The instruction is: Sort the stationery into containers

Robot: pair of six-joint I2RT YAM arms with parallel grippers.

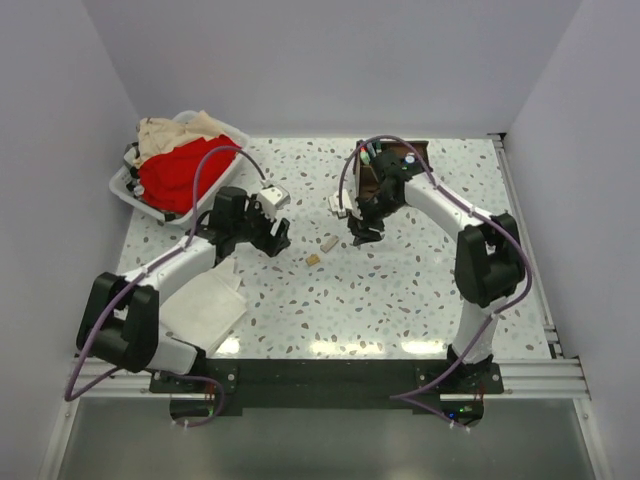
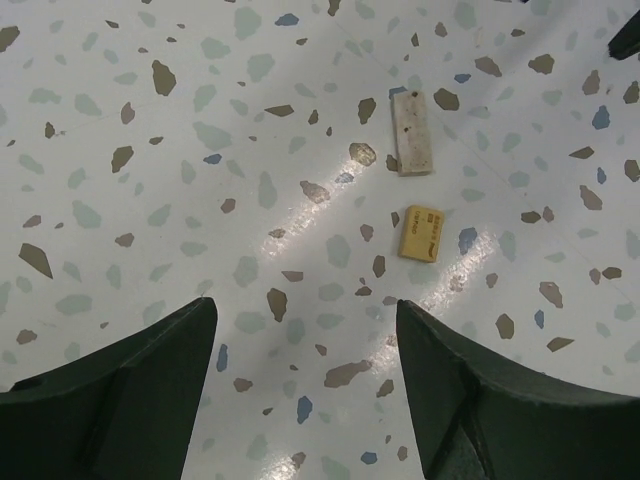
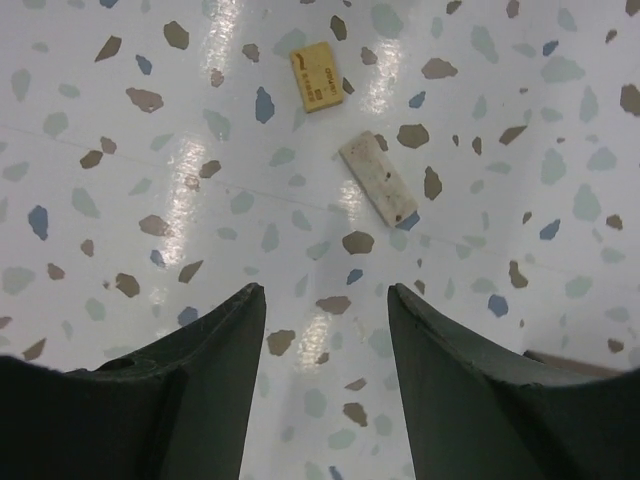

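Note:
A yellow block (image 1: 312,260) and a pale oblong bar (image 1: 329,243) lie on the speckled table between my grippers, both also in the wrist views. My left gripper (image 1: 275,234) is left of them, its fingers apart with bare table between. My right gripper (image 1: 366,234) hovers right of the pale bar, open and empty; in its wrist view both pieces are ahead of the fingers. The brown compartment organizer (image 1: 420,150), holding pens and a blue item, is partly hidden behind my right arm.
A white basket (image 1: 124,188) with red and beige cloths stands at the back left. White sheets (image 1: 200,310) lie at the front left. The front middle and far right of the table are clear.

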